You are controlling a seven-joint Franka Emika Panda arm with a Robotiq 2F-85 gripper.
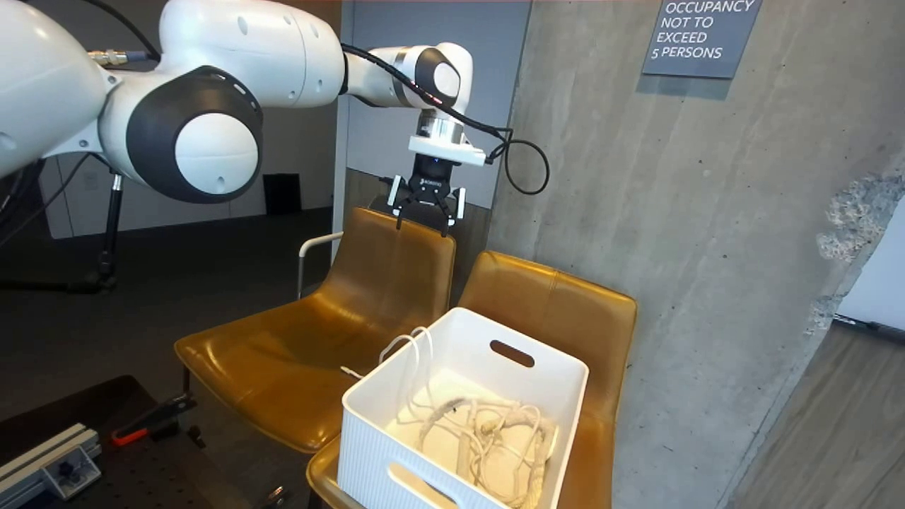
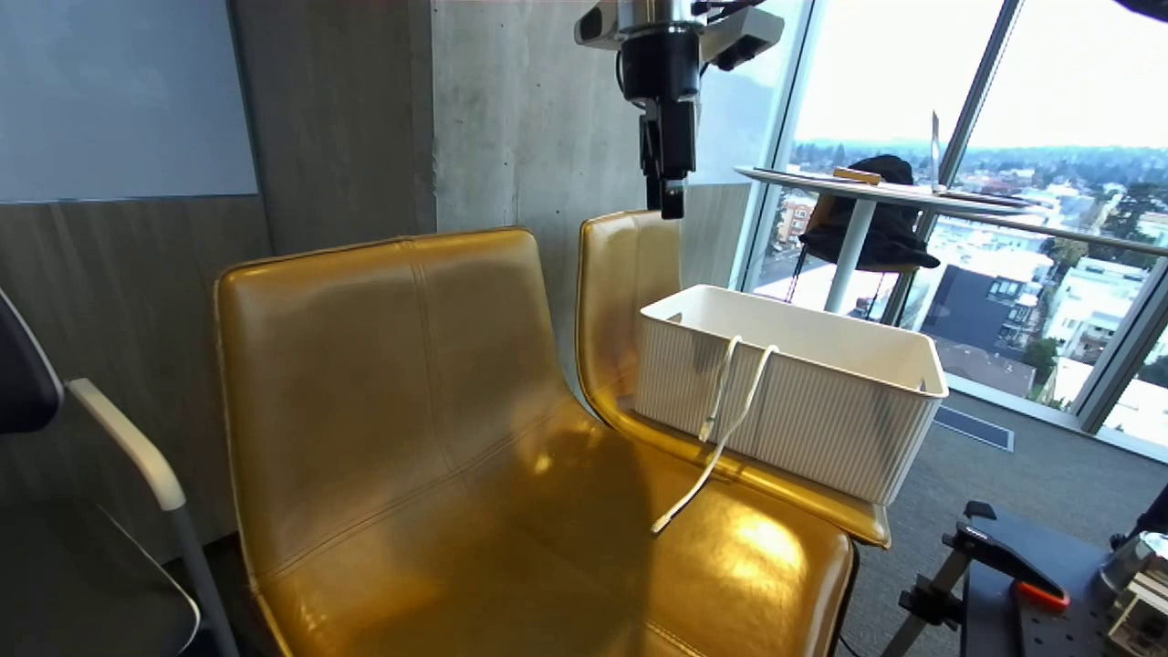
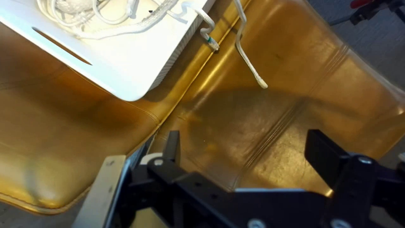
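My gripper point(image 1: 422, 227) is open and empty, high in front of the left chair's backrest in exterior view 1. In the wrist view its two black fingers point(image 3: 172, 146) stand wide apart over bare chair leather. A white ribbed box point(image 1: 560, 373) sits on the right-hand chair. Loops of off-white rope point(image 1: 488, 428) lie on the box floor. Two cord ends hang over the box's side wall; one cord point(image 2: 714, 465) reaches down onto the neighbouring seat, as the wrist view also shows. The gripper is well above and to the side of the box.
Two tan leather chairs stand side by side; the left chair point(image 1: 271, 348) has a bare seat. Behind them rises a concrete wall point(image 1: 704, 212). A dark table with a red-and-black clamp point(image 1: 153, 420) is at the lower left in exterior view 1.
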